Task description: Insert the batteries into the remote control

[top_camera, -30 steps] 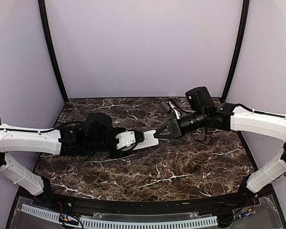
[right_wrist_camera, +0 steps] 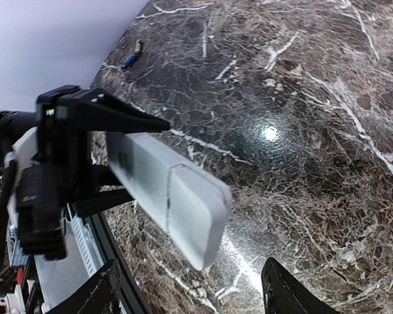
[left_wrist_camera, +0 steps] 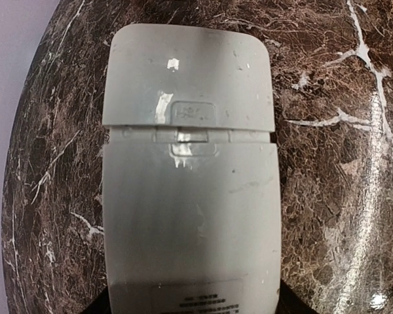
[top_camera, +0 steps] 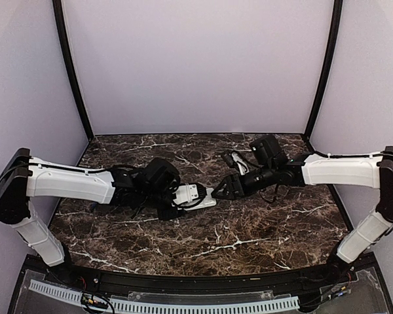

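The white remote control (left_wrist_camera: 191, 216) fills the middle of the left wrist view, its back toward that camera. A crosswise slot with a small latch runs between its end section and the longer panel; no battery shows in it. My left gripper is shut on the remote, a black finger on either side, holding it tilted. Past those fingers, the remote's free end points toward my right gripper, which stands open with nothing between its fingers. A blue battery with a copper-coloured end (right_wrist_camera: 132, 55) lies on the table near the far wall in the right wrist view.
Dark marbled tabletop (top_camera: 216, 242) shows in front of both arms and behind them. Pale walls (top_camera: 196, 65) close off the back and sides. A white slotted strip (top_camera: 164, 306) runs along the front edge.
The left arm has shifted to the right, and the remote's end now sits slightly lower in the top view. The right arm has come lower, its gripper staying close to the remote.
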